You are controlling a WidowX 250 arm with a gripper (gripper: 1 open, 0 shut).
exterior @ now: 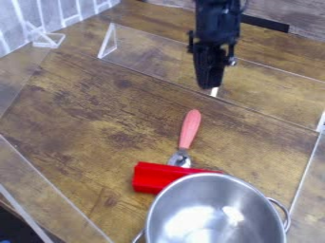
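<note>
My black gripper (210, 76) hangs near the top middle of the camera view, blurred, shut with nothing visible between its fingers. Below it and apart from it, a pink-handled utensil (189, 129) with a metal head lies on the wooden table (89, 114). Its head sits just above a red block, which is partly hidden behind a steel pot (214, 220) at the bottom.
Clear low plastic barriers edge the table at left, back and right. A white railing (19, 24) stands at the top left. The left of the table is clear.
</note>
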